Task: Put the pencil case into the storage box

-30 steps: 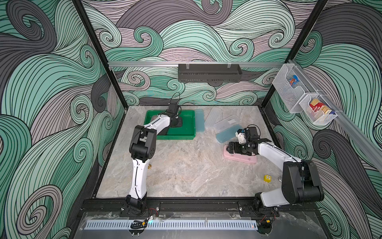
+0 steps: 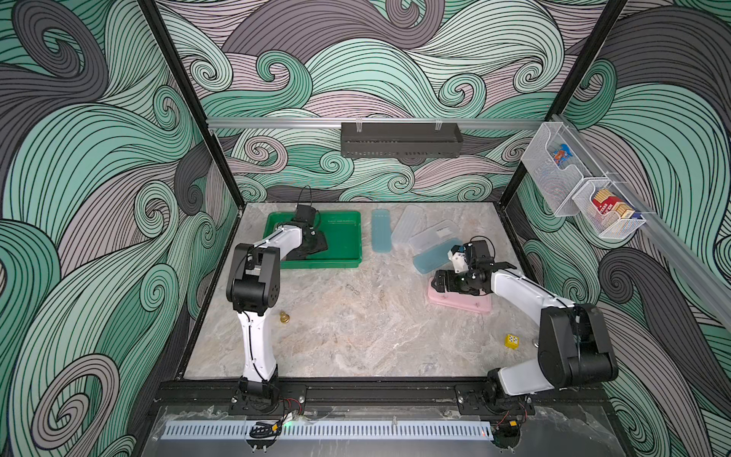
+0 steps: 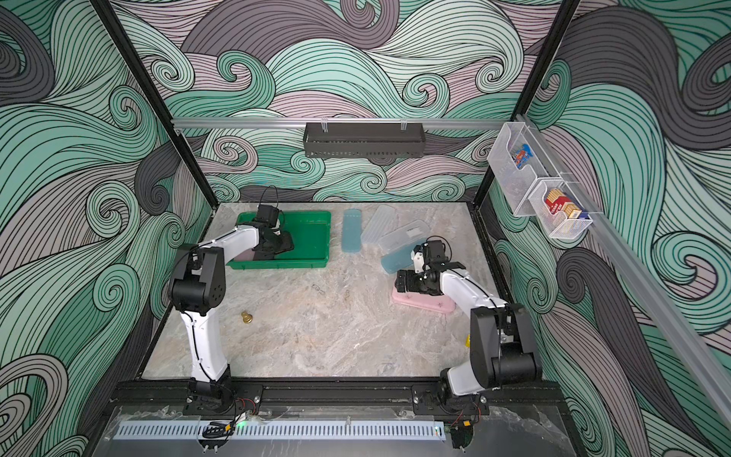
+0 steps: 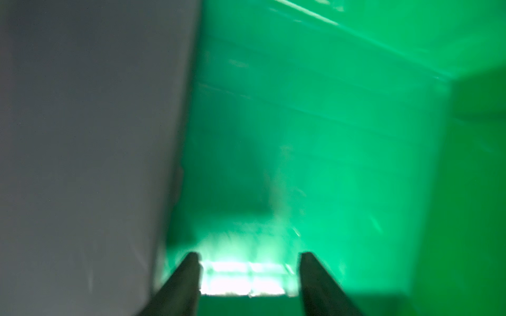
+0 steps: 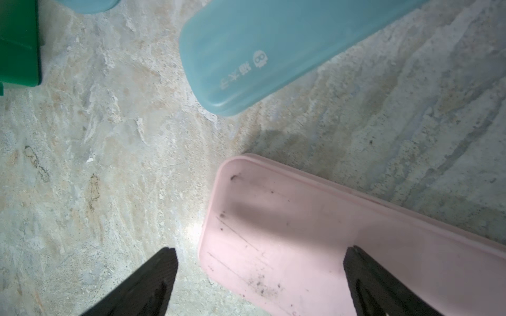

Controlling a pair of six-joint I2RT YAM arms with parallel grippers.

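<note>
The green storage box [image 2: 342, 236] stands at the back left of the table. Inside it, in the left wrist view, a smooth dark grey slab-like object [image 4: 79, 158] fills the left side; its identity is unclear. My left gripper is down in the box beside that object, its fingers parted and only green box floor showing between them. A pink pencil case [image 5: 295, 237] lies flat on the table at the right. Over its left end, my right gripper hangs open, holding nothing.
Right of the box lie a blue case [image 2: 381, 230], clear cases [image 2: 434, 234] and another blue case [image 5: 284, 47]. A small brass-coloured object [image 2: 284, 317] sits at front left, a yellow die [image 2: 511, 341] at front right. The table's middle is bare.
The green box has slid a little to the left. My left arm and gripper have also moved left within view. The right arm has hardly moved, and the pink case lies still.
</note>
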